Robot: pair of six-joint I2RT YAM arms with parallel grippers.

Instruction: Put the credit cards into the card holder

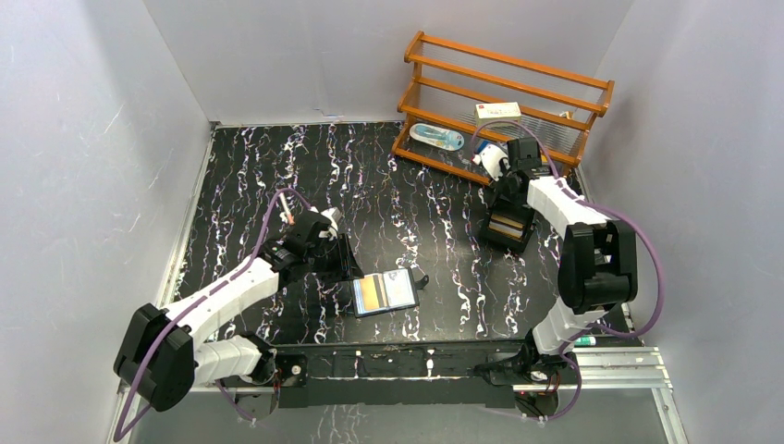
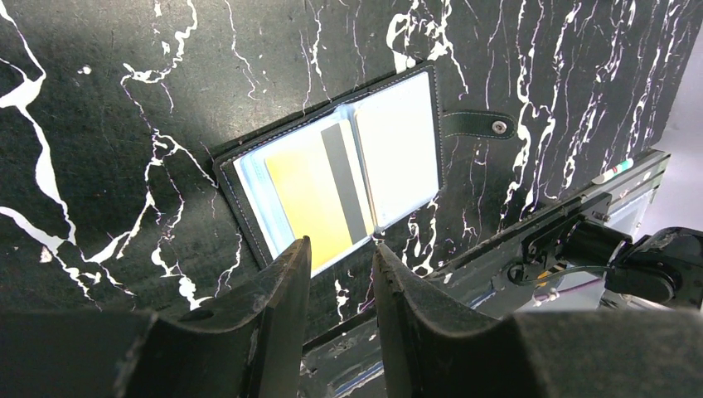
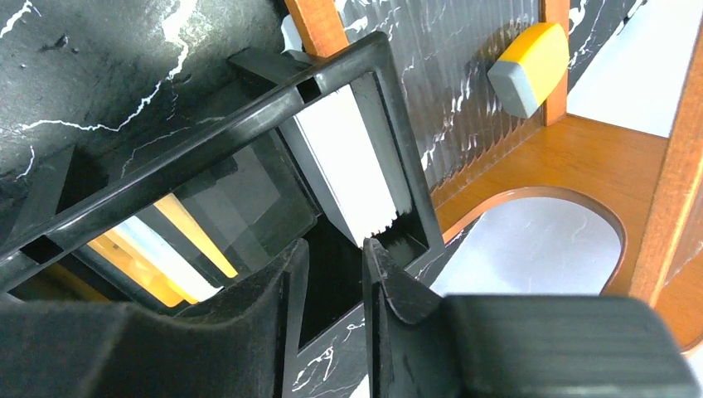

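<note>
An open black card holder (image 1: pixel 385 292) with a snap strap lies at the front centre; in the left wrist view a yellow card (image 2: pixel 307 199) and pale sleeves (image 2: pixel 398 149) show in it. My left gripper hangs over its left end, part open and empty. A black slotted box (image 1: pixel 507 227) stands at the right; in the right wrist view it holds yellow and white cards (image 3: pixel 166 253) and a white stack (image 3: pixel 344 162). My right gripper is over this box, fingers part open with nothing visible between them.
A wooden rack (image 1: pixel 508 65) with a small carton (image 1: pixel 497 114) and a blue-white packet (image 1: pixel 436 137) stands at the back right, close to my right arm. The left rear and centre of the marble table are clear.
</note>
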